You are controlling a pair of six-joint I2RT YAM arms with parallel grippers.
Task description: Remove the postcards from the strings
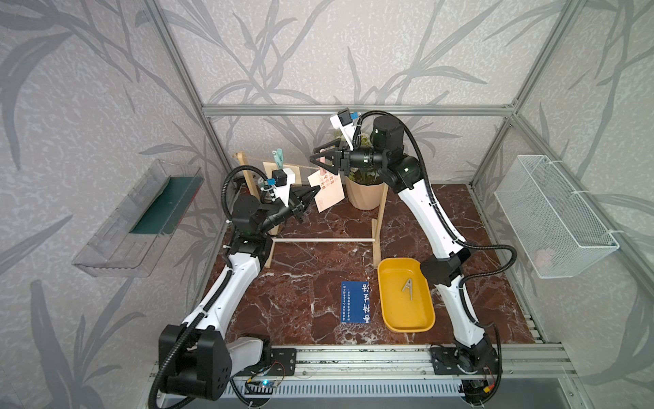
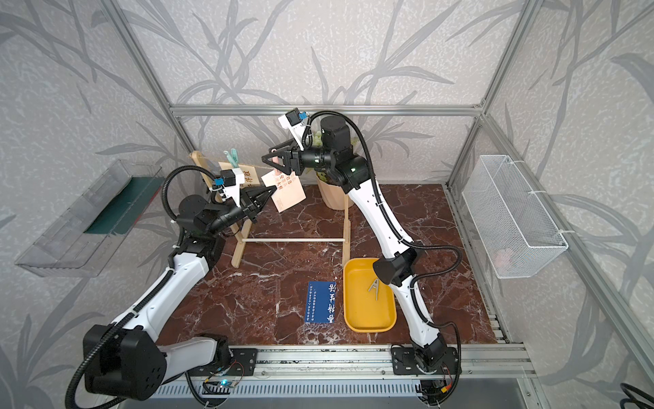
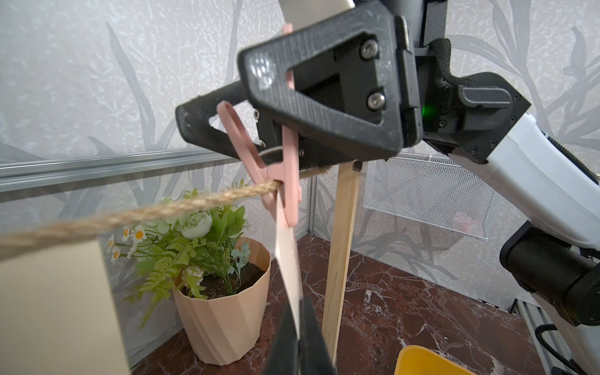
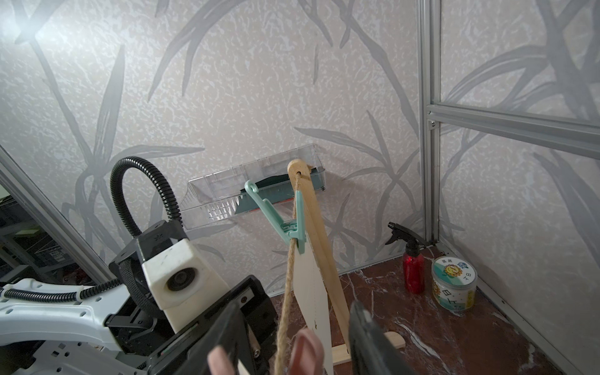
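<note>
A pale pink postcard [image 1: 329,193] with red print hangs on the string [image 3: 156,212] under a pink clip [image 3: 291,156]. My left gripper is shut on the card's edge. Around the clip's upper legs stands my right gripper, its fingers [image 4: 368,340] apart on either side; contact is hard to tell. Further left on the string, a teal clip [image 4: 299,218] carries a cream postcard [image 1: 293,175], partly hidden by the left arm in the top left view. A blue postcard [image 1: 355,302] lies flat on the table.
Right of the blue card stands a yellow tray [image 1: 386,319] with a grey clip [image 1: 408,286] inside. The wooden frame [image 1: 376,238] holds the string. Behind it is a potted plant [image 3: 222,312]. Front-left table is clear.
</note>
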